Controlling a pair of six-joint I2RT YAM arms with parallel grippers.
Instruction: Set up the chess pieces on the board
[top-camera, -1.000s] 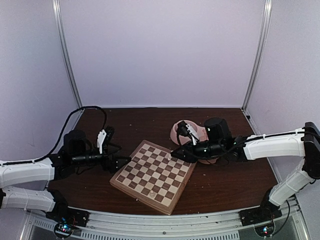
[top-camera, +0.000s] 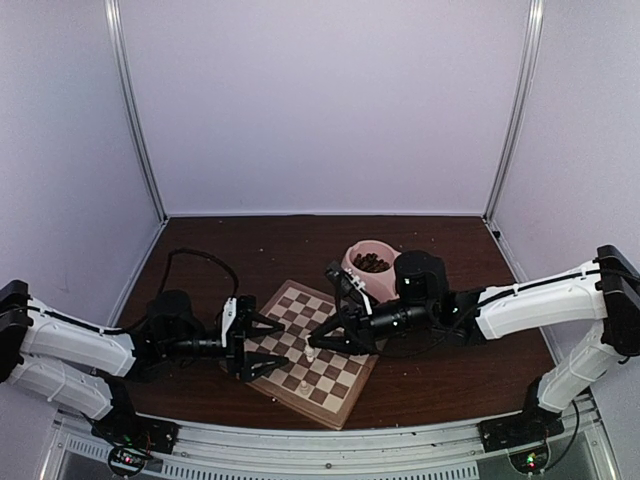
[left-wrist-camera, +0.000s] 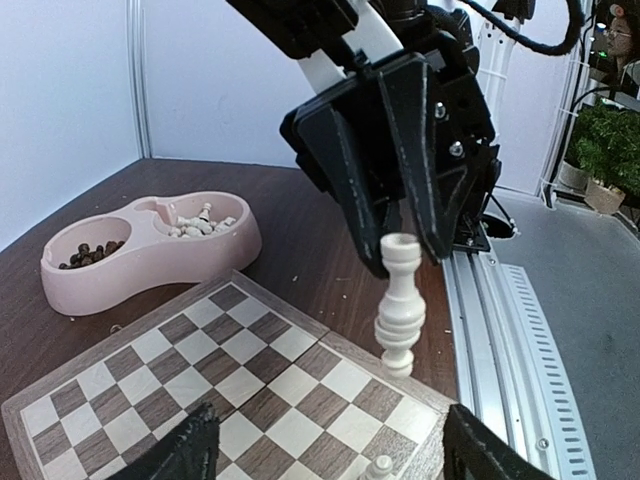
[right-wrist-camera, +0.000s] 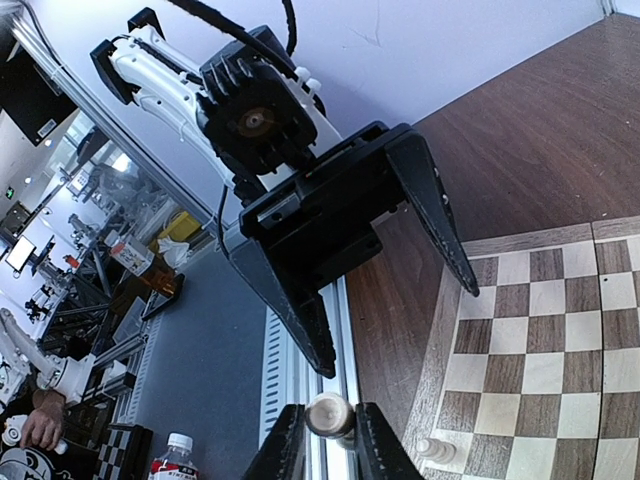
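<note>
The checkered chessboard (top-camera: 290, 393) lies at the middle front of the table. Over it, my right gripper (top-camera: 312, 342) is shut on a white chess piece (left-wrist-camera: 399, 305), which hangs clear of the board with its lower end free. A second white piece (top-camera: 304, 386) stands on the squares near the board's front edge; it also shows low in the right wrist view as a pale piece (right-wrist-camera: 436, 450). Across from the right gripper, my left gripper (top-camera: 278, 346) stands open over the board's left side, its fingers spread with nothing between them.
Behind the board at the right sits a pink two-part bowl (left-wrist-camera: 170, 275), with dark pieces (left-wrist-camera: 92, 254) in one hollow and white pieces (left-wrist-camera: 204, 222) in the other. The two grippers face each other closely. Table behind the board is free except for the pink bowl at the right.
Both arms have closed in on each other above the board. The right gripper carried its white piece left and forward; the left gripper moved right, staying open.
</note>
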